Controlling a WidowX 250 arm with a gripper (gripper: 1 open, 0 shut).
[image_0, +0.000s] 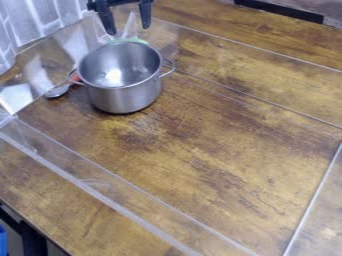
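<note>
A steel pot (123, 95) with two side handles stands on the wooden table at the upper left. Behind it lies something pale green (128, 40), partly hidden by the pot. A small silver utensil (56, 91) lies left of the pot, with something red at the pot's left side. My dark gripper (124, 18) is at the top edge of the view, above and behind the pot, its two fingers apart. Its upper part is out of view.
Clear plastic sheets or panels (100, 185) edge the work area at left, front and right. A crumpled pale backdrop (19, 30) fills the top left corner. The middle and right of the table (234, 140) are clear.
</note>
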